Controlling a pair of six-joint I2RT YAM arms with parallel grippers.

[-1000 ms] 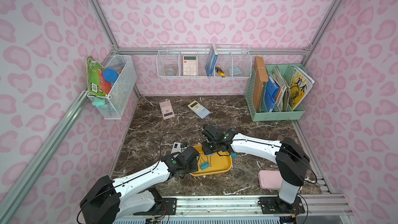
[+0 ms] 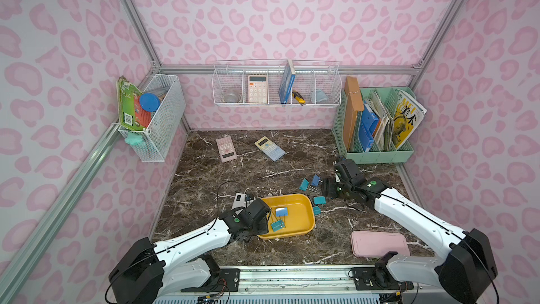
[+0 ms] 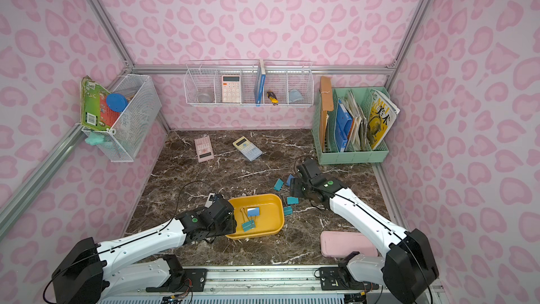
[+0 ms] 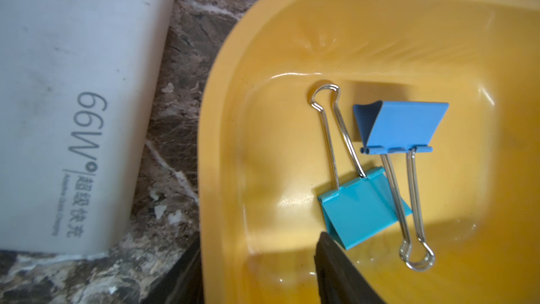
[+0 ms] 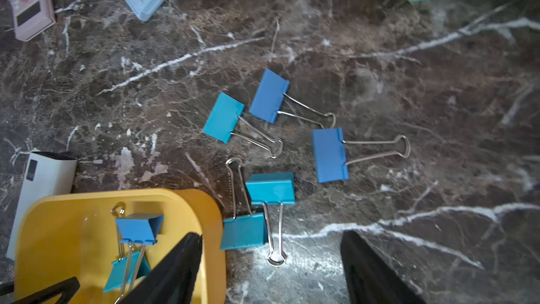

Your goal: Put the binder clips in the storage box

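The yellow storage box point(image 4: 216, 135) stands in front of my left gripper, which is shut on its left wall. Inside lie a blue binder clip point(image 4: 407, 126) and a teal binder clip point(image 4: 362, 208), handles extended. Right of the box, several clips lie on the table: a blue clip point(image 5: 330, 154), another blue clip point(image 5: 269, 95), a teal clip point(image 5: 224, 117), a teal clip point(image 5: 272, 188) and a teal clip point(image 5: 243, 230) close to the box wall. Over this group my right gripper is open, with its fingers wide apart and empty.
A white power bank point(image 4: 84, 107) lies left of the box. Two calculators, a pink one point(image 2: 226, 149) and a blue one point(image 2: 270, 148), rest at the back. The green file rack point(image 2: 374, 156) is back right; a pink case point(image 2: 380, 244) lies front right.
My right gripper has swung right from above the box to over the loose clips. The blue clip in the box now shows uncovered. My left arm has held still.
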